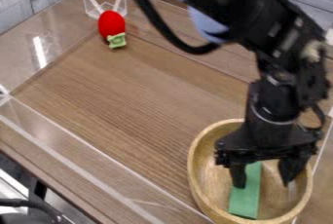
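My black gripper (268,156) is lowered into a tan wooden bowl (211,184) at the lower right. It stands open, its fingertips over a green block (243,201) lying in the bowl, whose upper part is partly hidden by the gripper. Whether the fingers touch the block I cannot tell.
A red object (112,24) with a small green part stands at the back left. The wooden table (117,111) is clear to the left of the bowl. A light wall edges the far left.
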